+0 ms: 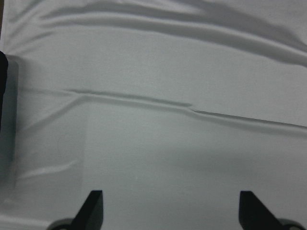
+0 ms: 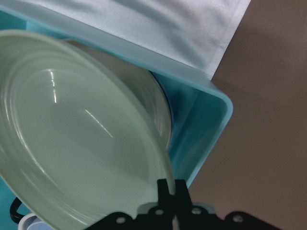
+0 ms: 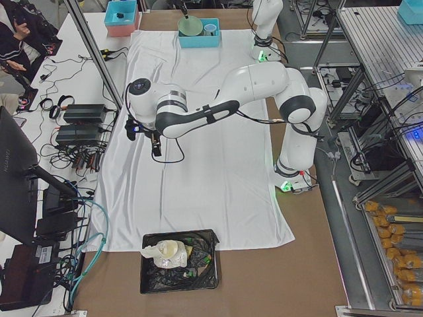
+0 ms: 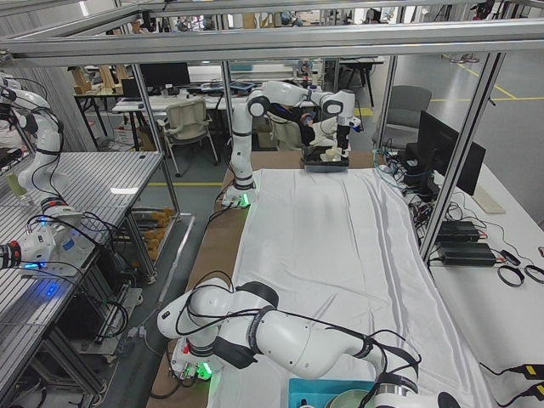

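A pale green plate (image 2: 76, 124) is tilted over a light blue bin (image 2: 201, 134), with my right gripper shut on its rim. Under it in the bin lie another pale plate or bowl (image 2: 152, 100) and a small cup (image 2: 36, 223). The same bin (image 3: 198, 41) and plate (image 3: 190, 25) show at the far end in the camera left view. My left gripper stands open above the white cloth (image 1: 163, 143), nothing between its fingers.
A black lined tray (image 3: 178, 277) holding a pale bag and other items sits at the near end on brown board. The cloth between tray and bin is clear. Monitor and cables (image 3: 66, 145) line the left side.
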